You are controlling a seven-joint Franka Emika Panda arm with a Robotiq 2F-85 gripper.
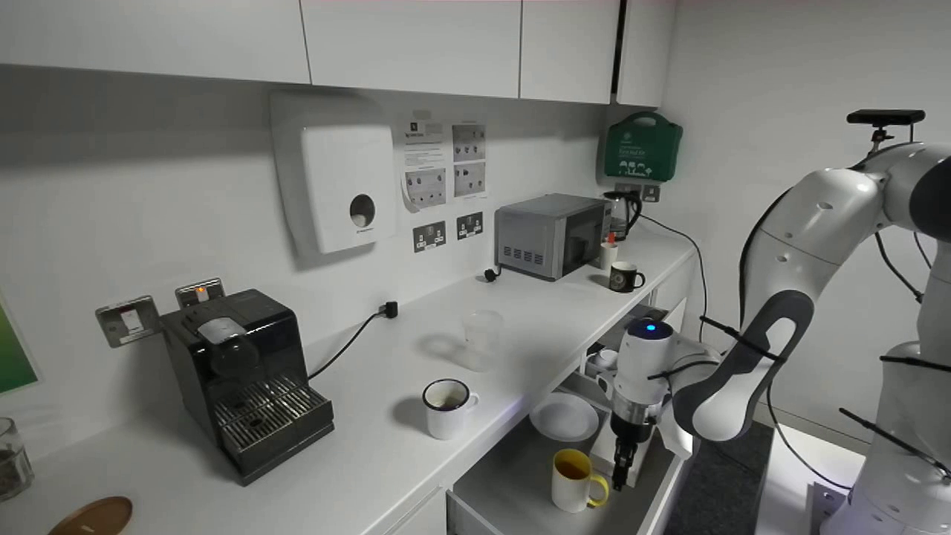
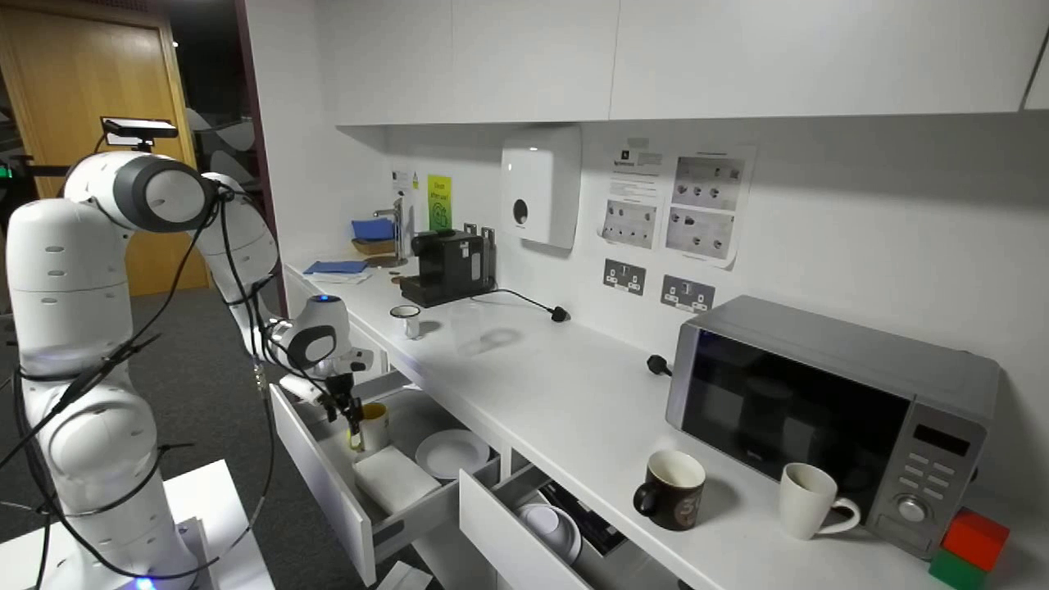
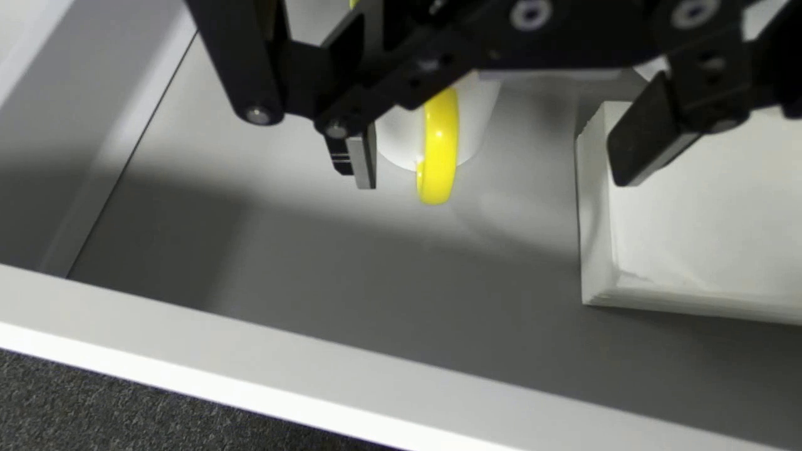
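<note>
A white mug with a yellow inside and yellow handle [image 1: 571,481] stands upright in the open drawer [image 1: 513,468]. In exterior view 1 my gripper [image 1: 622,477] points down just right of the handle. From the wrist, the yellow handle [image 3: 440,146] shows between and beyond the spread fingers, and most of the mug's body is hidden behind the gripper. The fingers are open and hold nothing. In exterior view 2 the gripper [image 2: 351,424] overlaps part of the mug [image 2: 374,428]; whether they touch I cannot tell.
Beside the mug in the drawer lie a stack of white paper towels [image 3: 707,218] and a white plate [image 2: 452,454]. A second drawer [image 2: 536,536] stands open with dishes. On the counter are a white mug [image 1: 446,409], a coffee machine [image 1: 245,374] and a microwave [image 2: 831,393].
</note>
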